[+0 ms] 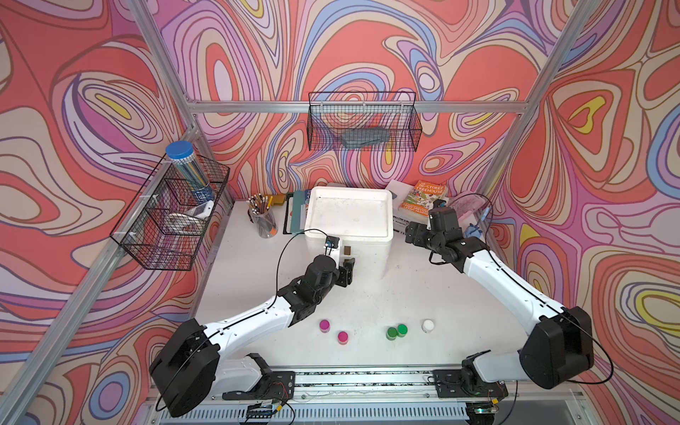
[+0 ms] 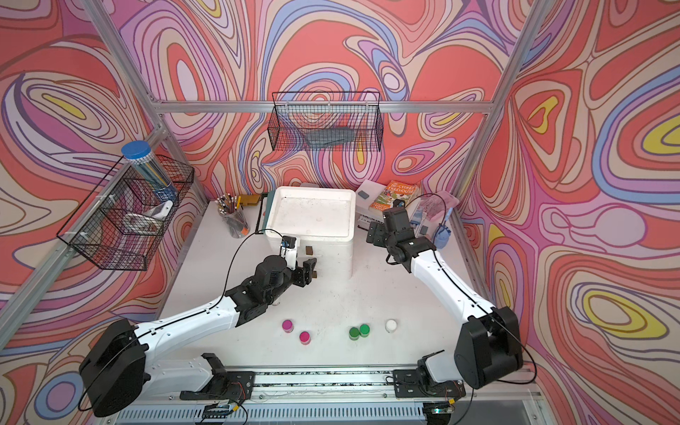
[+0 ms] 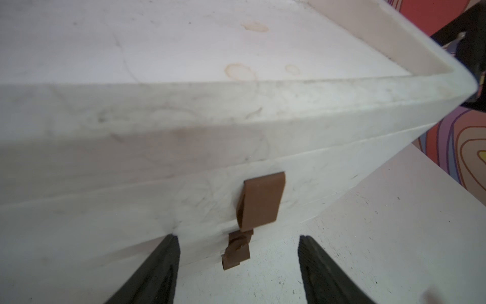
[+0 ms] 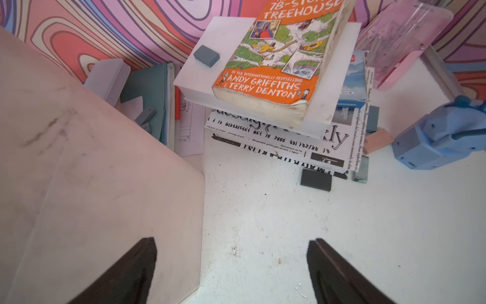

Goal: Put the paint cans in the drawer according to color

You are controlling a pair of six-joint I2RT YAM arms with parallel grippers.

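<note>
The white drawer unit (image 1: 375, 241) stands at the back middle of the table, its brown tabs facing front. In the left wrist view the top tab (image 3: 263, 200) shows close up, with a lower tab (image 3: 237, 253) beneath it. My left gripper is part open before these tabs, nothing between its fingers. To the right of the unit my right gripper stands open and empty, apart from the side wall. Near the front lie two magenta-capped cans (image 1: 324, 326), two green-capped cans (image 1: 396, 331) and a white-capped can (image 1: 428, 326). Whatever lies inside the drawers is hidden.
Behind the unit on the right are a book (image 4: 278, 60), papers and a blue object (image 4: 440, 134). A pencil cup (image 1: 265, 223) stands at the back left. Wire baskets (image 1: 177, 219) hang on the frame.
</note>
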